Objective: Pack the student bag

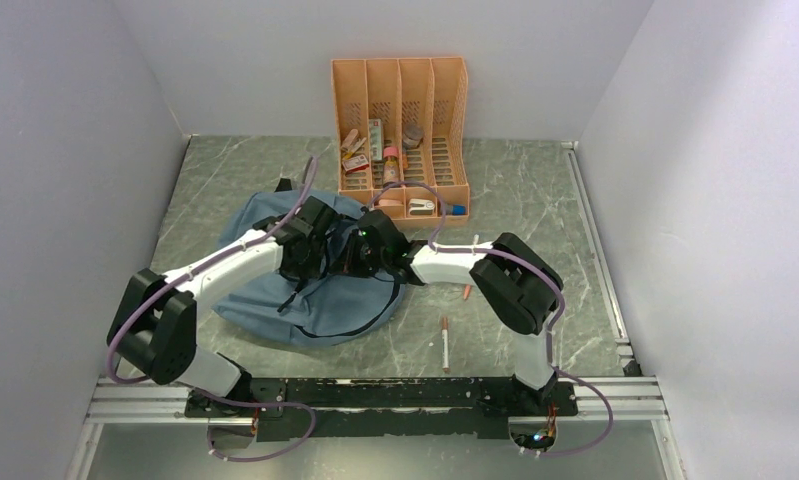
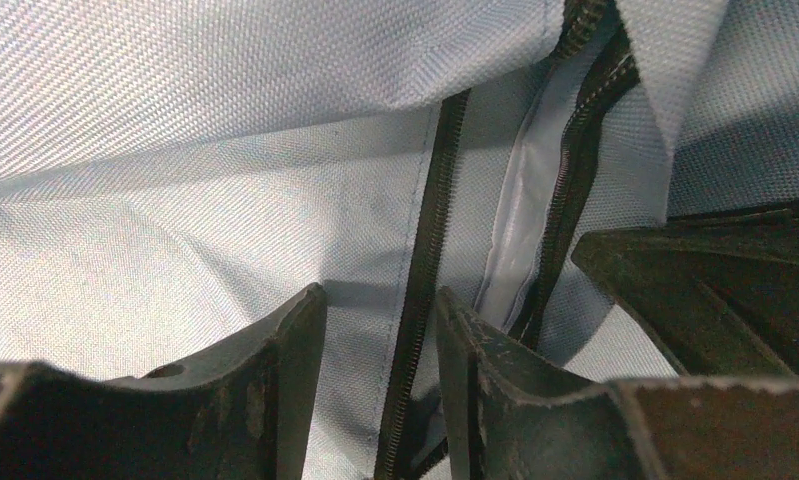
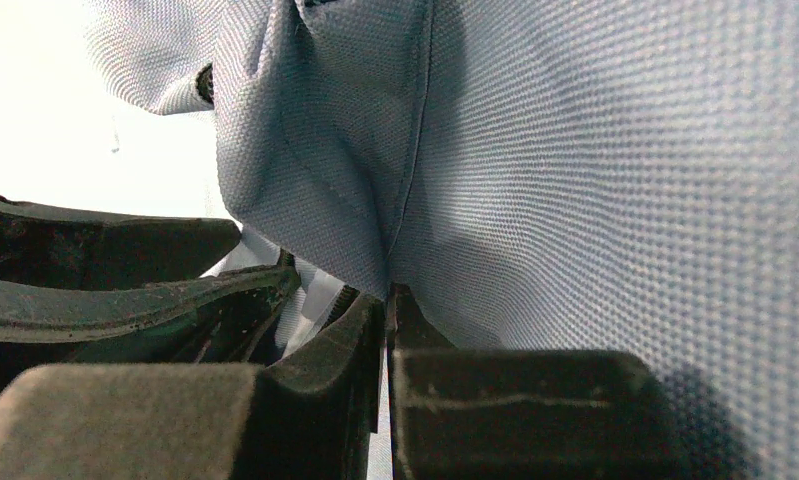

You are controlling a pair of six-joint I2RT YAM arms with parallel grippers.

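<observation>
The blue-grey bag [image 1: 275, 310] lies on the left of the table, both grippers over its zipped middle. My left gripper [image 1: 310, 262] is open, its fingertips either side of a black zipper strip [image 2: 431, 190] on the fabric. My right gripper [image 1: 355, 260] is shut on a fold of bag fabric [image 3: 325, 200], right beside the left one. In the left wrist view, part of the other gripper shows at the right.
An orange divided organiser [image 1: 415, 80] with stationery stands behind the bag. Markers [image 1: 445, 342] lie right of the bag. The table's right side [image 1: 565, 230] is mostly clear.
</observation>
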